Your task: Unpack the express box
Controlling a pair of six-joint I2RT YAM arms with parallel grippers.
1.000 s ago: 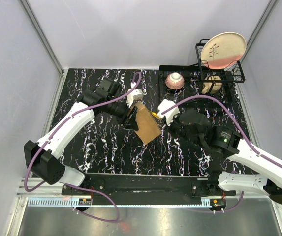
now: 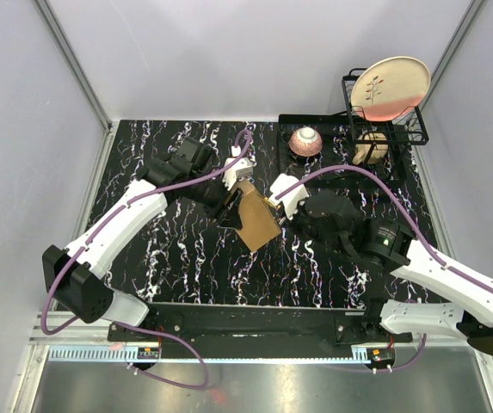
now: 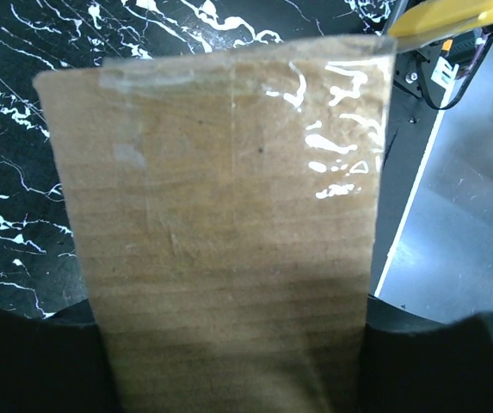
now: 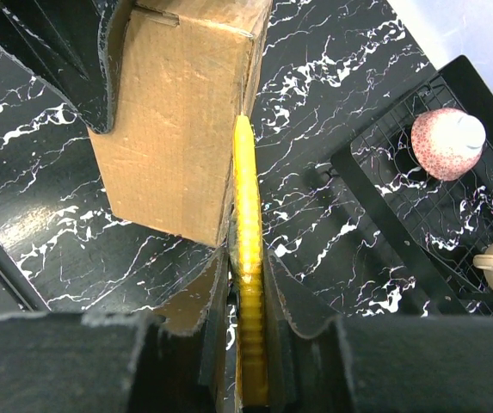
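A brown cardboard box [image 2: 257, 220] is held up over the dark marbled table, with clear tape along one end in the left wrist view. My left gripper is shut on the box, its fingers [image 3: 40, 357] pressing both sides. My right gripper is shut on a yellow cutter [image 4: 248, 198], whose front end points at the box's edge. In the right wrist view the cutter's tip lies against or just over that edge; whether a blade is in the cardboard cannot be told. The box's contents are hidden.
Behind the right arm stands a black dish rack [image 2: 347, 127] with a patterned bowl [image 2: 305, 142], a cup [image 2: 370, 148] and a large plate [image 2: 391, 89]. The table's left part and front strip are clear.
My right gripper has shifted slightly left and toward the front with the cutter. The left arm and the box have stayed almost still.
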